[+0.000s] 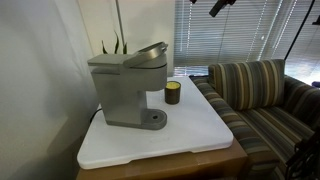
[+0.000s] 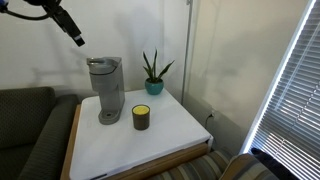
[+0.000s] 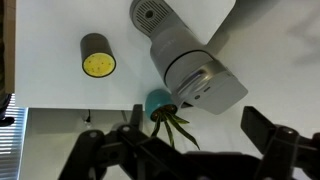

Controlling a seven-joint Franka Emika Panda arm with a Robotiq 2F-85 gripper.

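A grey single-serve coffee maker stands upright on a white tabletop; its silver top piece slants upward. Beside it is a dark cup with a yellow top or interior, also visible at the upper left of the wrist view as the cup. My gripper is open, its two dark fingers wide apart with nothing held. In the wrist view the coffee maker's head lies just above the gap between them. Exterior view 2 has the gripper in the air above and left of the machine.
A plant in a teal pot stands behind the coffee maker, its leaves rising high. A striped armchair adjoins the table on one side, with window blinds behind. The front of the tabletop is clear.
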